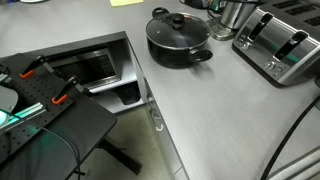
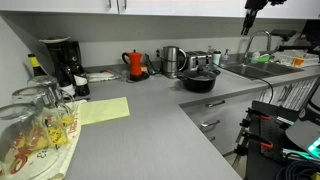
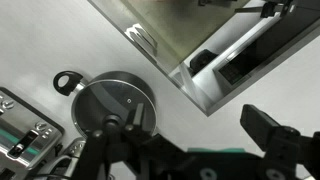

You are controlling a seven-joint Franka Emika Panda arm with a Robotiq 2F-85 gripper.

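Note:
My gripper stands open in the wrist view, its two dark fingers wide apart with pale countertop and the edge of a dark pot lid between them. To its left is a black lidded pot with a loop handle. The pot rests on the grey counter in exterior view 1, lid on, and the same pot shows in exterior view 2. No part of it lies between my fingers. Exterior view 1 does not show the gripper.
A steel toaster stands beside the pot, with a kettle behind. Below the counter edge is an open recess with a dark-fronted box. A yellow sheet lies flat. The counter's front middle is clear.

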